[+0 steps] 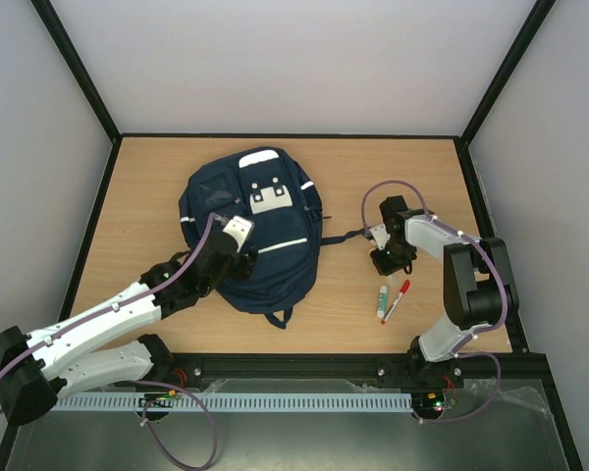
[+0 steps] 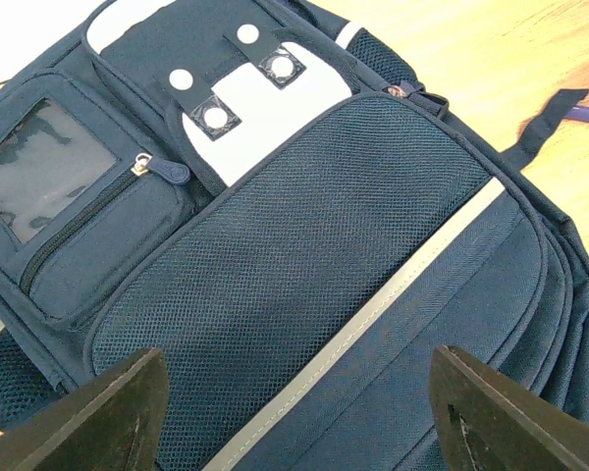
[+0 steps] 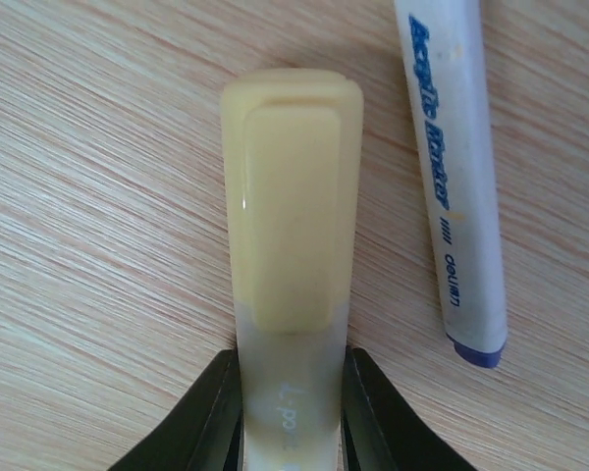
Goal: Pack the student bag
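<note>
The navy student bag (image 1: 265, 255) lies flat at the left of the table, a strap stretching to the right. In the left wrist view its mesh front panel (image 2: 304, 226) and zipped window pocket (image 2: 54, 172) fill the frame. Above the bag my left gripper stands open, with nothing between its fingers. Low over the table at the right, my right gripper is shut on a pale yellow and clear plastic case (image 3: 293, 216). A white marker with a blue end (image 3: 456, 186) lies just right of the case.
Close to the right gripper lie a green-and-white glue stick (image 1: 382, 301) and a red-capped marker (image 1: 397, 301). Bare table (image 1: 344, 304) separates them from the bag. Dark frame bars (image 1: 294, 134) edge the table.
</note>
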